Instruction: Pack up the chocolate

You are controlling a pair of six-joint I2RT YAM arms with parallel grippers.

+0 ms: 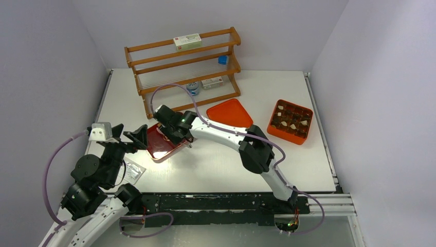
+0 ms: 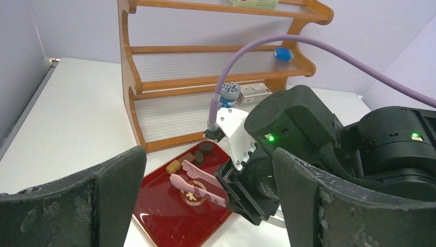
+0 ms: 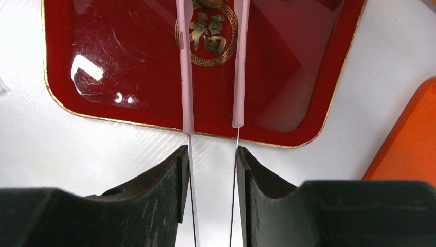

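Pink-tipped tongs (image 2: 198, 191) are in my right gripper, which is shut on their thin metal legs. Their two arms stand apart over the red tray (image 2: 169, 221), tips pointing to its far left part. Several chocolates lie at the tray's far end, a tan piece (image 2: 174, 168) and a dark round one (image 2: 206, 147) among them. Whether the tips touch any piece, I cannot tell. To the right, the orange-red box (image 1: 281, 135) has several chocolates (image 1: 293, 126) in its compartments. My left gripper (image 1: 131, 133) is open and empty, left of the tray.
An orange lid-like tray (image 1: 231, 112) lies beyond my right arm. Behind stands a wooden rack (image 1: 134, 69) with a few packages. A clear packet (image 1: 133, 171) lies near the left gripper. Free white table shows in front of the red tray and the box.
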